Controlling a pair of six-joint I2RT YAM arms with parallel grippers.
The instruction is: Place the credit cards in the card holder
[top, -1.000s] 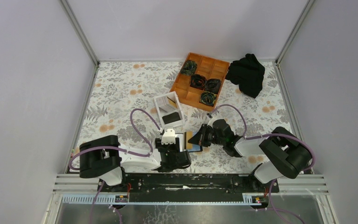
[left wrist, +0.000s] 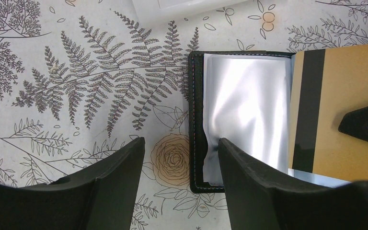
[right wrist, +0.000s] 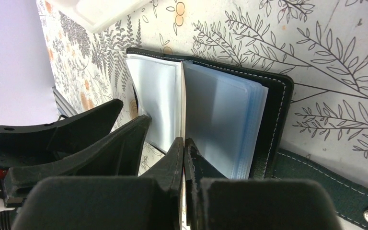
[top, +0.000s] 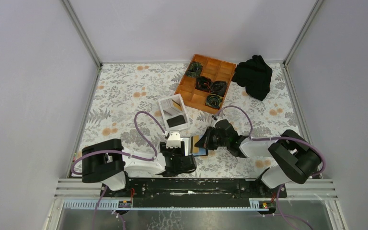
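Observation:
The open card holder (left wrist: 196, 120) lies on the patterned mat, its clear sleeves (left wrist: 249, 105) fanned upright and flat. A gold card (left wrist: 345, 81) with a dark stripe is held by my right gripper, shut on its thin edge, over the sleeves. My left gripper is part open, one fingertip pressing on the left sleeve near the holder's outer left edge, the other over the mat.
A white tray (top: 175, 115) with cards sits behind the holder. An orange compartment box (top: 187, 88) with coiled cables stands further back, beside a black cloth (top: 253, 76). The mat's left side is clear.
My right gripper has shifted slightly toward the back of the table, with small movement at the holder. The left arm looks unchanged in the top view.

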